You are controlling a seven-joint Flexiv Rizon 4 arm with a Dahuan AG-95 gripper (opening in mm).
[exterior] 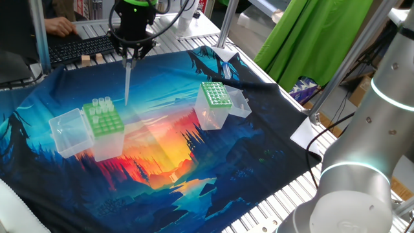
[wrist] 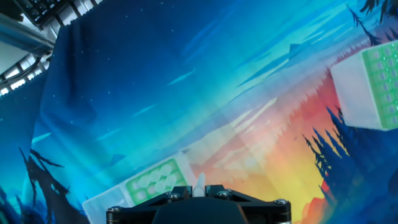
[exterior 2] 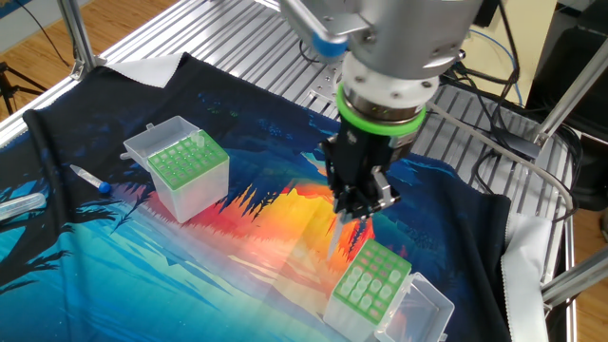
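Note:
My gripper (exterior: 130, 59) hangs above the cloth, shut on a long translucent pipette tip (exterior: 127, 83) that points downward. In the wrist view the end of this tip (wrist: 200, 182) rises between the closed fingers. One open tip box (exterior: 108, 142) with a green rack stands at the left in exterior view 1, several tips (exterior: 97, 111) sticking up at one side. The other open tip box (exterior: 212, 116), also with a green rack, stands farther right. The held tip is in the air between the boxes, nearer the left one and clear of it.
A small blue-capped tube (exterior 2: 92, 179) lies on the cloth beyond one box. Each box has its clear lid (exterior: 71, 133) folded out to the side. Open cloth (exterior: 165, 152) separates the boxes. A person's hand (exterior: 59, 26) rests by a keyboard (exterior: 81, 48).

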